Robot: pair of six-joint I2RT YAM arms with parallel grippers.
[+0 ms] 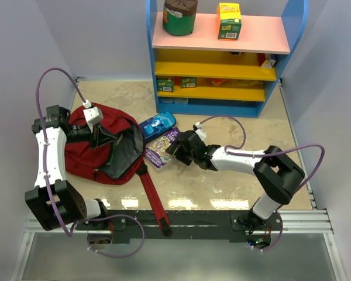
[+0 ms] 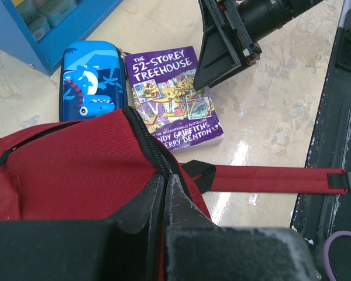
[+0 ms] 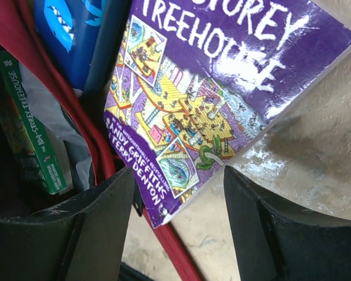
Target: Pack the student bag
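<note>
The red bag (image 1: 85, 167) lies at the left, its dark mouth facing right. My left gripper is shut on the bag's zipped rim (image 2: 145, 137), which runs up into its fingertips. A purple book (image 1: 158, 153), "The 52-Storey Treehouse", lies flat on the floor close to the bag's mouth. Over its right side stands my right gripper, its fingers apart. One corner of the book reaches between them, and the right fingertip is at the book's edge; contact cannot be told. Inside the bag is a green item (image 3: 32, 123).
A blue pencil case (image 1: 157, 125) lies beyond the book, beside the bag. The bag's strap (image 1: 153, 196) stretches toward the front edge. Behind stands a shelf (image 1: 213, 61) with boxes. Floor to the right is clear apart from the right arm.
</note>
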